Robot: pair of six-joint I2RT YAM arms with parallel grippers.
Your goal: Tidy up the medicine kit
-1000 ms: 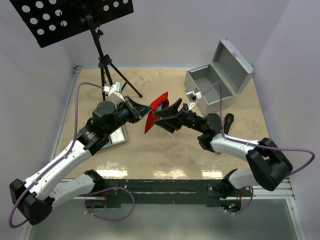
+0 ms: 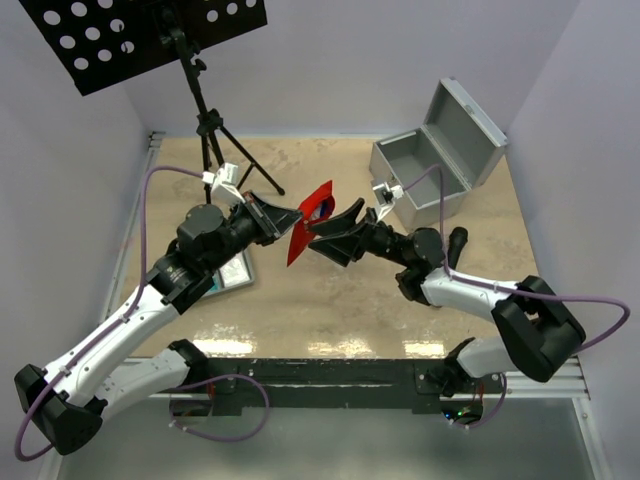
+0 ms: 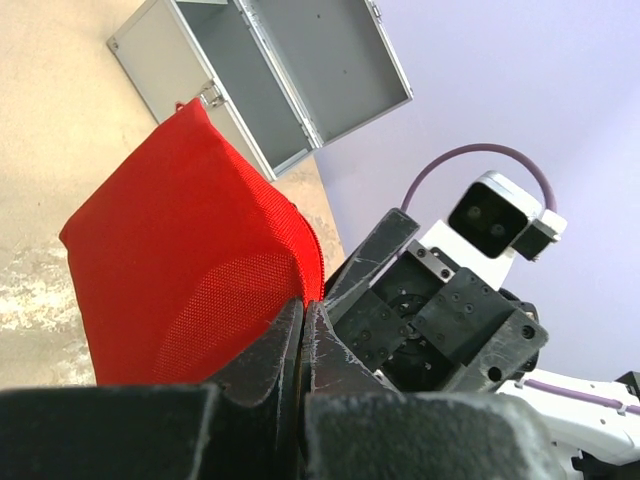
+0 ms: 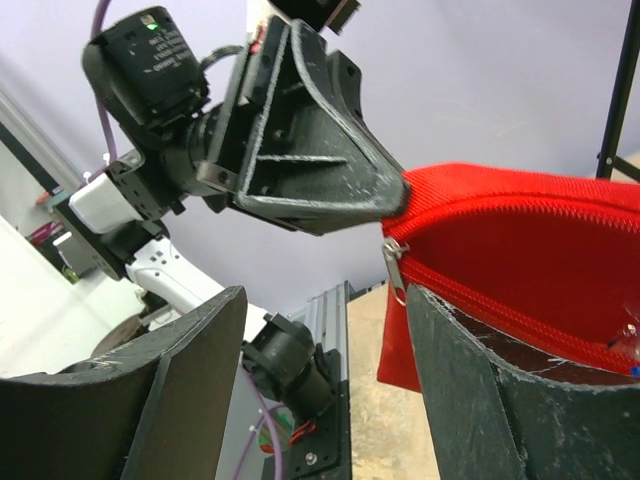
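Observation:
A red zippered pouch (image 3: 180, 255) hangs above the table, its edge pinched by my left gripper, which is shut on the cloth. In the right wrist view its zipper gapes, and something clear and blue shows inside at the right edge. The metal zipper pull (image 4: 394, 262) dangles at the pouch's corner, just below the left fingertips. My right gripper faces that corner, its fingers apart; the pull appears near the tip of its right-hand finger (image 4: 450, 340). I cannot tell whether that finger touches the pull or pouch.
A grey metal case (image 2: 415, 165) stands at the back right with its lid up, its visible interior bare. A light tray (image 2: 237, 272) lies partly beneath the left arm. The black stand (image 2: 208, 125) rises at the back left. A dark object (image 2: 457, 245) lies behind the right arm.
My left gripper and the pouch have shifted very slightly left. The right arm swayed a little and came back to about the same place, its fingers still apart.

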